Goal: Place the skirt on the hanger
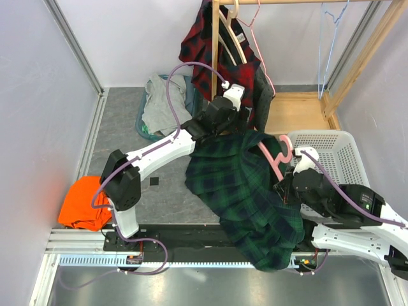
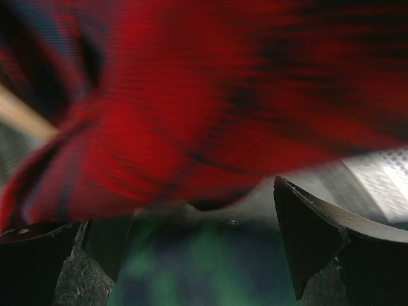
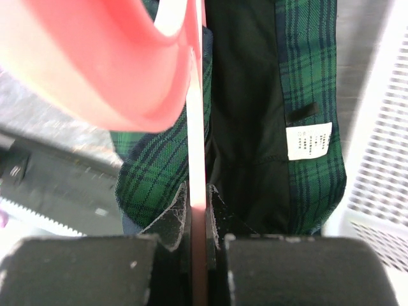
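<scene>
A green-and-navy tartan skirt (image 1: 236, 197) hangs over the floor and front edge, with a pink hanger (image 1: 276, 159) against it. My right gripper (image 1: 284, 191) is shut on the hanger's pink bar (image 3: 195, 127); in the right wrist view the skirt's dark lining and white label (image 3: 308, 140) show beside it. My left gripper (image 1: 233, 111) is higher up, by the red tartan garments on the rack. In the left wrist view its fingers stand open, blurred red cloth (image 2: 210, 89) filling the space above them and green tartan below.
A wooden rack (image 1: 382, 29) holds red tartan garments and hangers, one blue. A white basket (image 1: 344, 153) stands at right, a blue bin with grey cloth (image 1: 162, 105) behind at left. Orange cloth (image 1: 86, 204) lies at front left.
</scene>
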